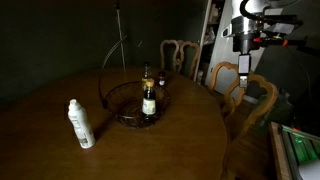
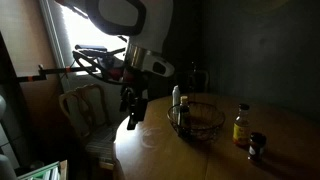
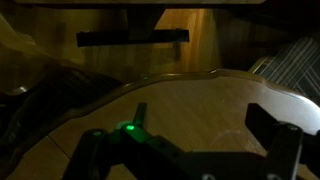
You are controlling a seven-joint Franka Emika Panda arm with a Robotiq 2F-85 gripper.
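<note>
My gripper [image 1: 243, 66] hangs at the right of exterior view 1, away from the bottles and near the table's edge. In the wrist view the gripper is open, its fingers wide apart and only bare tabletop showing between them. A round wire basket [image 1: 125, 108] with a tall hooped handle stands on the wooden table. A dark bottle with a pale label [image 1: 149, 104] is upright in or right against the basket; which one I cannot tell. A white bottle [image 1: 80, 124] stands on the table left of the basket in that view.
Beyond the basket, a bottle with a yellow label [image 2: 241, 126] and a small dark jar [image 2: 257, 147] stand on the table. Wooden chairs [image 1: 250, 95] line the table's edge.
</note>
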